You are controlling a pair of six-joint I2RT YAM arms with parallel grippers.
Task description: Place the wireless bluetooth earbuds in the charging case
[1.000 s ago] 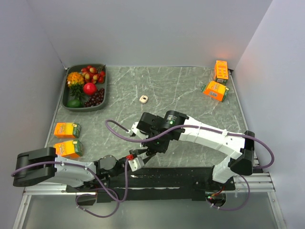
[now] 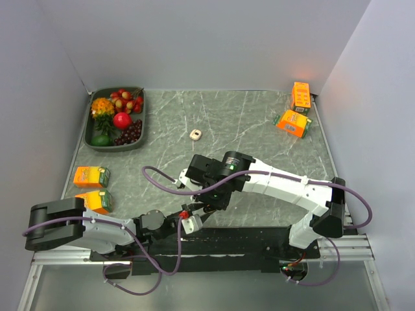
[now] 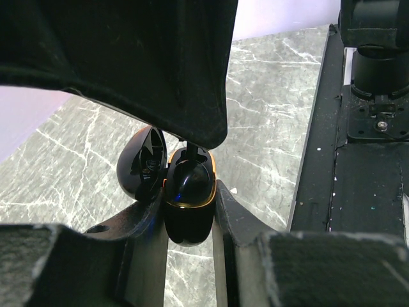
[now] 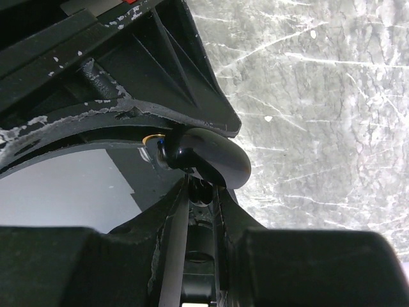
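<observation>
The black glossy charging case (image 3: 188,204) with a gold rim is gripped by my left gripper (image 2: 200,214); its open lid (image 3: 142,163) shows beside it in the left wrist view. My right gripper (image 2: 211,202) hangs directly over it, shut on a small black earbud (image 4: 200,194), most of which is hidden between the fingers. The earbud is at the case's opening; how far it sits inside cannot be told.
A fruit tray (image 2: 91,139) stands at the back left, with orange boxes (image 2: 91,176) at left and others (image 2: 293,123) at back right. A small, rounded white object with a dark spot (image 2: 195,135) lies on the open middle of the marble table.
The left arm has shifted slightly to the right in the top view. The right arm looks nearly unchanged.
</observation>
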